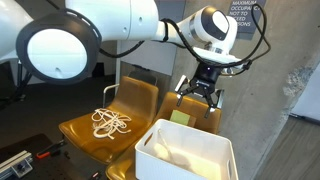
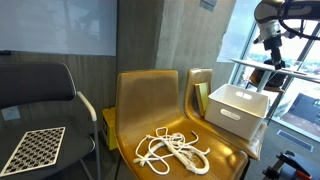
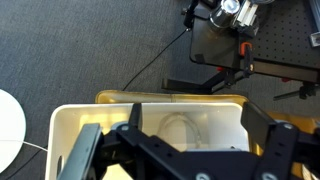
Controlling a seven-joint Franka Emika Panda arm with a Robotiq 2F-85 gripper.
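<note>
My gripper [image 1: 198, 100] hangs above the white bin [image 1: 185, 158], its fingers spread apart and nothing between them. In the wrist view the dark fingers [image 3: 255, 125] reach over the bin [image 3: 110, 113]; a faint round shape shows on its floor, too unclear to name. The second exterior view has the gripper [image 2: 272, 45] high at the right, above the bin [image 2: 240, 97]. A tangled white rope [image 2: 172, 150] lies on the seat of a brown chair, well to the left of the bin.
Brown chairs [image 2: 150, 90] stand in a row, with a yellowish panel [image 1: 181, 117] behind the bin. A black chair [image 2: 40, 95] with a checkered board [image 2: 35, 148] on it is at far left. Beside the bin in the wrist view is a dark table [image 3: 275, 60].
</note>
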